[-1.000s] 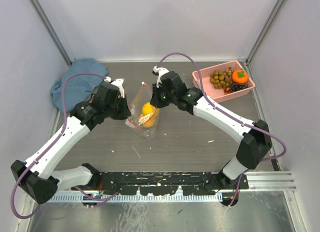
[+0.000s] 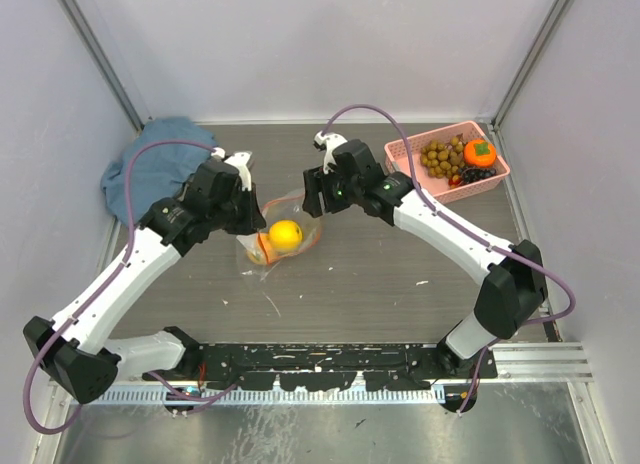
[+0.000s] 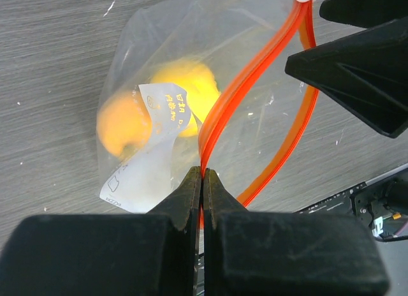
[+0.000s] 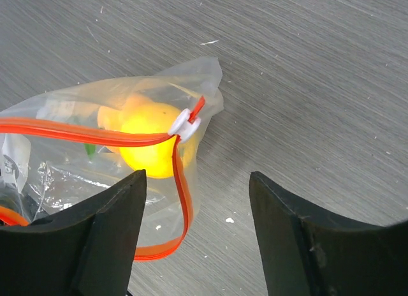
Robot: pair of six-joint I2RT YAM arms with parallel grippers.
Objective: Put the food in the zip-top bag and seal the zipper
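The clear zip top bag [image 2: 272, 261] has an orange zipper rim [image 3: 245, 79] with its mouth gaping. Inside it rest a yellow fruit [image 2: 285, 235] and a paler orange fruit [image 3: 122, 124]. My left gripper is shut on the bag's orange rim, which runs between its fingertips. In the right wrist view, my right gripper stands open beside the bag mouth, its fingers wide apart and nothing gripped. A white zipper slider [image 4: 185, 125] sits at a corner of the rim, ahead of the right fingers.
A pink basket [image 2: 466, 190] with grapes, a persimmon [image 2: 480, 153] and other fruit stands at the back right. Crumpled blue cloth [image 2: 160, 174] lies at the back left. The grey table [image 2: 370, 294] is clear in front and to the right of the bag.
My right gripper, formerly shut at the bag's right rim, is now open. It moved slightly right. The bag mouth has sagged, with the yellow fruit shifted left.
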